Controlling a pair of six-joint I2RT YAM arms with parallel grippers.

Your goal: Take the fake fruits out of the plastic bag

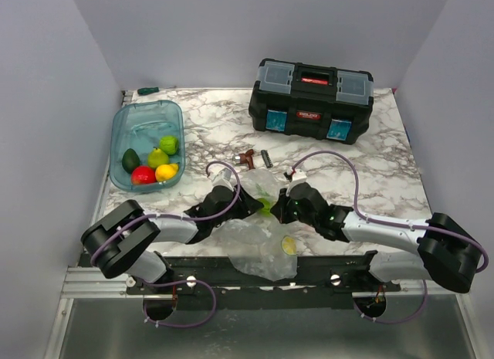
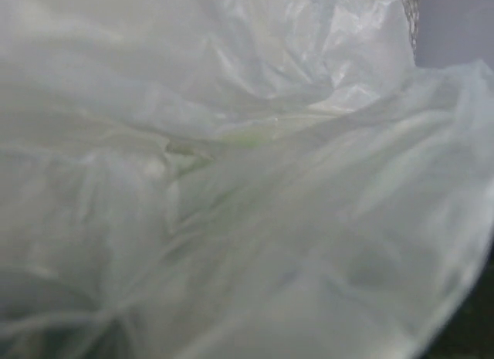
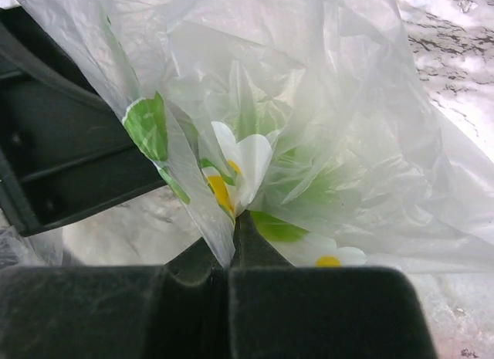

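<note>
A translucent plastic bag (image 1: 262, 247) lies near the table's front edge, bunched between my two grippers. Green shows through it (image 3: 282, 226) beside printed white and yellow flowers; whether any of it is fruit is unclear. In the right wrist view, the right gripper is shut with a fold of the bag pinched between its fingertips. My left gripper (image 1: 257, 208) reaches into the bag from the left. Plastic (image 2: 270, 220) fills the left wrist view and hides its fingers. A blue-grey bin (image 1: 133, 123) at back left holds several fake fruits, among them a red one (image 1: 143, 175) and a yellow one (image 1: 165, 172).
A black toolbox (image 1: 312, 100) stands at the back right. Behind the bag lie a small brown object (image 1: 245, 159) and a dark strip (image 1: 266, 158). A green-handled tool (image 1: 149, 90) rests at the back left. The marble tabletop to the right is bare.
</note>
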